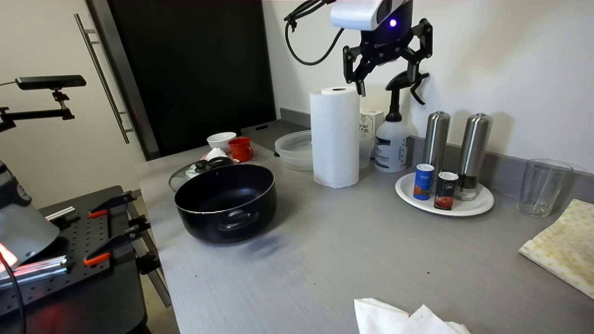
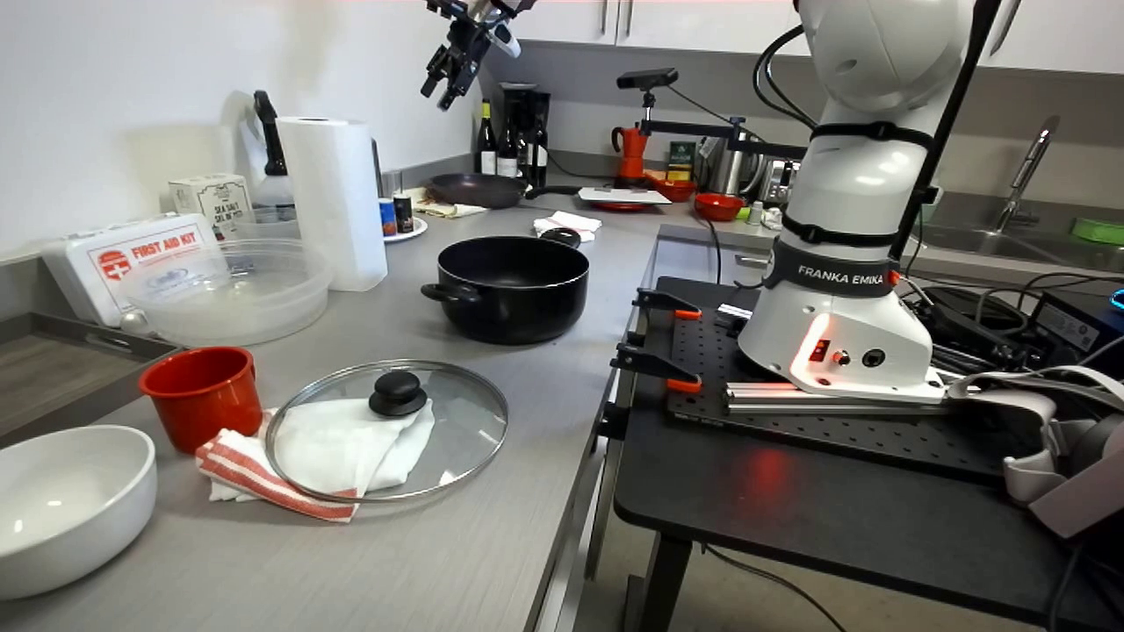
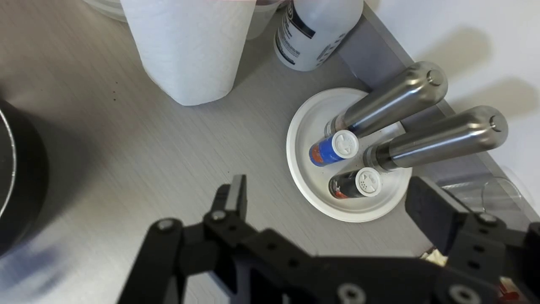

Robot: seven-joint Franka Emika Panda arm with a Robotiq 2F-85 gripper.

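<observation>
High above the counter, my gripper [image 1: 388,86] hangs in front of the wall with its fingers wide apart and nothing between them. In the wrist view its left finger [image 3: 236,197] and right finger [image 3: 435,213] frame the lower side of a white plate [image 3: 303,177]. On that plate stand a blue shaker [image 3: 334,148], a black shaker [image 3: 355,183] and two steel grinders [image 3: 395,99]. A black pot [image 1: 225,203], uncovered, sits on the counter at left. Its glass lid [image 2: 464,437] rests on a striped towel [image 2: 279,479] beyond the pot.
A paper towel roll [image 1: 335,139] and a spray bottle [image 1: 392,145] stand close to the gripper's side of the wall. A clear glass [image 1: 543,189] is right of the plate. White cloth [image 1: 403,320] lies at the front; the counter's middle is bare.
</observation>
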